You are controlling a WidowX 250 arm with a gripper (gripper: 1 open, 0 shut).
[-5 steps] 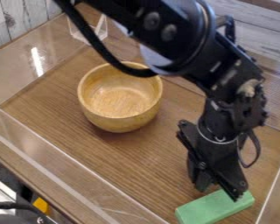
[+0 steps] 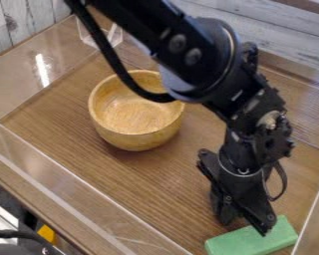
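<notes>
My black gripper [image 2: 242, 199] hangs low at the right of the camera view, its fingertips down near the tabletop. Just below and partly behind it lies a flat green block [image 2: 242, 242] at the bottom right edge. The fingers look shut, with nothing visible between them. Whether they touch the block is unclear.
A yellow wooden bowl [image 2: 136, 125] stands left of the arm at mid-table. Low walls bound the wooden table [image 2: 96, 179] at the back and sides. The left and middle of the surface are clear except for the bowl.
The gripper has shifted slightly, and the green block sits a little further right than about a second ago.
</notes>
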